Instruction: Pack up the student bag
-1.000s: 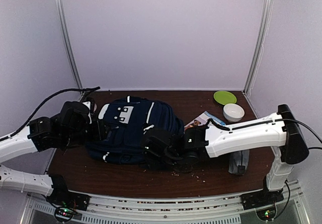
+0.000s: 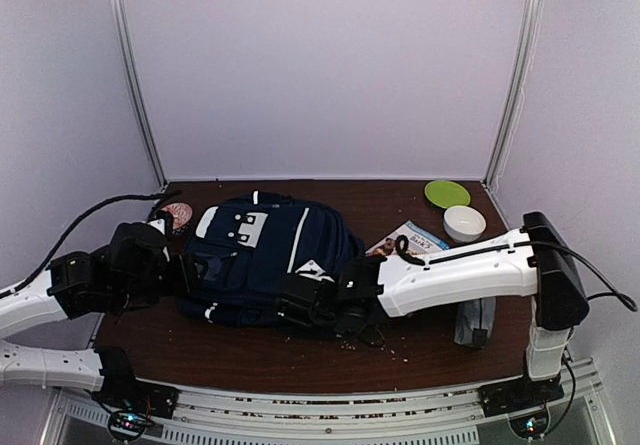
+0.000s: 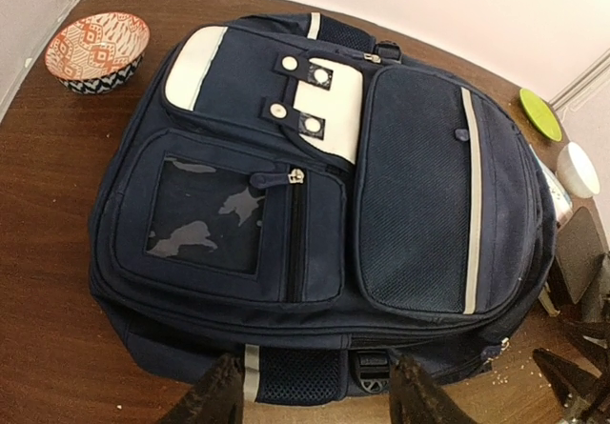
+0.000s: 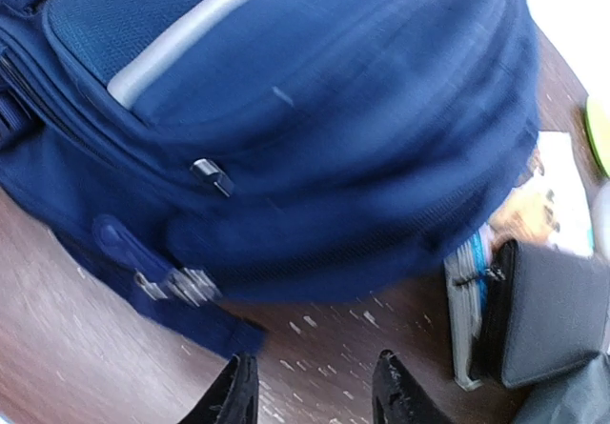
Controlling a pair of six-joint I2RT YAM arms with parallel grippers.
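A navy backpack (image 2: 262, 240) with white patches lies flat, pocket side up, in the middle of the table. In the left wrist view my left gripper hangs open at the backpack's front edge, nothing held. My right gripper is open over bare table by the bag's lower right side, near a dangling strap and zip pulls (image 4: 212, 176). A magazine (image 2: 415, 240), a dark case (image 4: 538, 314) and a grey pouch (image 2: 470, 320) lie to the right of the bag, partly hidden by my right arm in the top view.
A patterned bowl (image 3: 95, 48) sits at the left; a green plate (image 2: 447, 194) and white bowl (image 2: 464, 223) at the back right. Small crumbs dot the front of the table (image 2: 240, 360), which is mostly clear. Walls enclose the back and sides.
My left arm has drawn back leftward from over the bag, uncovering the patterned bowl. My right arm shifted left slightly over the bag's front right.
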